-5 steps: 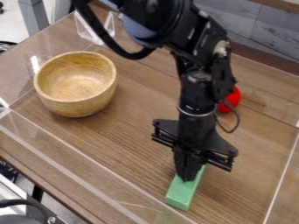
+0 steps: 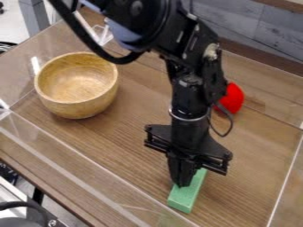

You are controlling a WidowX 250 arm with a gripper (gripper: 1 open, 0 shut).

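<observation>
My black gripper [image 2: 183,173] points straight down over a green rectangular block [image 2: 185,199] lying on the wooden table near the front. Its fingertips are at the block's far end, largely hidden by the gripper body; it looks shut, and whether anything is between the fingers cannot be seen.
A wooden bowl [image 2: 76,96] stands at the upper left. A red object [image 2: 233,99] lies behind the arm at the upper right. The table's middle left and right side are clear.
The gripper has shifted slightly left compared with a second ago, and the red object shows more beside the arm. The green block stays about in place.
</observation>
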